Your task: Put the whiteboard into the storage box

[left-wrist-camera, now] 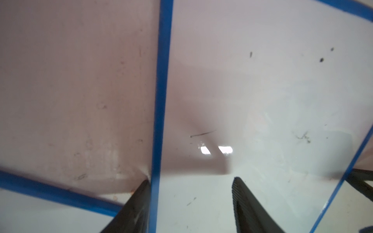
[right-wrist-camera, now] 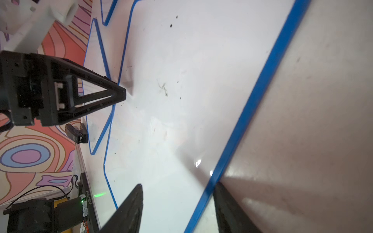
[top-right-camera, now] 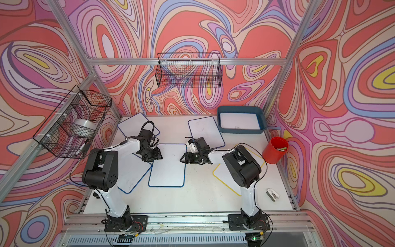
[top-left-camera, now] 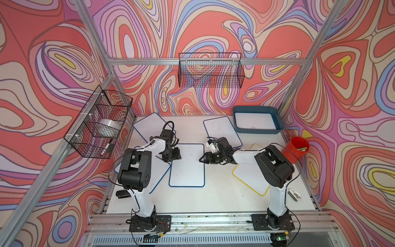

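Observation:
A white whiteboard with a blue rim (top-left-camera: 187, 175) lies flat mid-table. At its left edge stands my left gripper, fingers apart, one finger just outside the blue edge and the other above the board's white face. Over the opposite edge my right gripper is open in the same way, with the blue rim (right-wrist-camera: 240, 124) passing between its fingers, close to the outer one. Neither gripper is closed on the rim. The dark blue-grey storage box (top-left-camera: 258, 131) sits at the table's back right, its white bottom showing.
Other blue-rimmed boards lie near: one at left (top-left-camera: 154, 183), one at back left (top-left-camera: 144, 123), a dark-rimmed one (top-left-camera: 222, 127) beside the box. A yellow-rimmed board (top-left-camera: 253, 181) lies under the right arm. A red bucket (top-left-camera: 295, 150) stands far right. The front middle is clear.

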